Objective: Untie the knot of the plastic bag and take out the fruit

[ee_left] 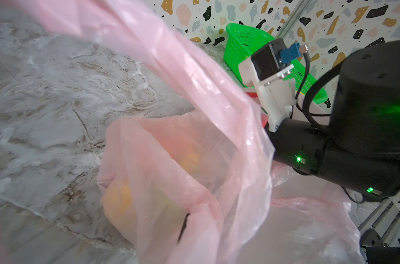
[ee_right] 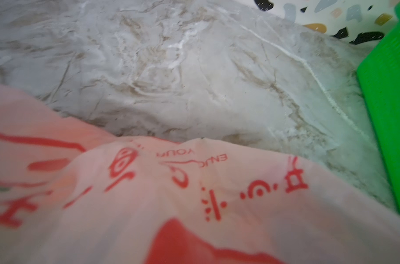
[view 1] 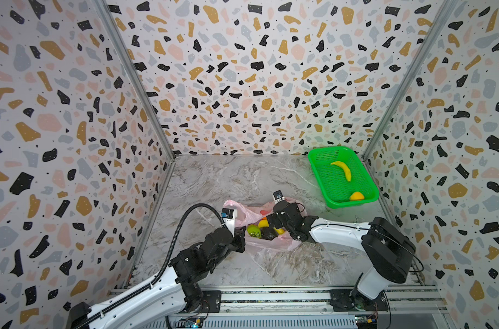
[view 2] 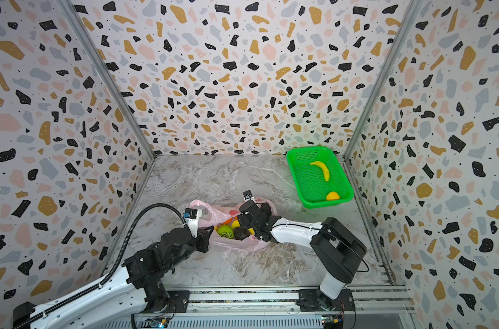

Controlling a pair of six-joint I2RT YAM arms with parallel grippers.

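The pink plastic bag [view 1: 271, 246] lies opened on the table, showing green fruit [view 1: 253, 231], a dark fruit [view 1: 268, 233] and yellow fruit [view 1: 263, 223]. My left gripper [view 1: 239, 241] is shut at the bag's left side; a raised pink fold crosses its wrist view, and whether it holds film is unclear. My right gripper [view 1: 274, 219] is over the right part of the bag among the fruit, its fingers mostly hidden. In the right wrist view printed film [ee_right: 252, 189] fills the lower part.
A green basket [view 1: 326, 194] at back right holds a banana [view 1: 345, 170] and an orange fruit [view 1: 357, 195]. The table [view 1: 222, 175] is clear behind and left of the bag.
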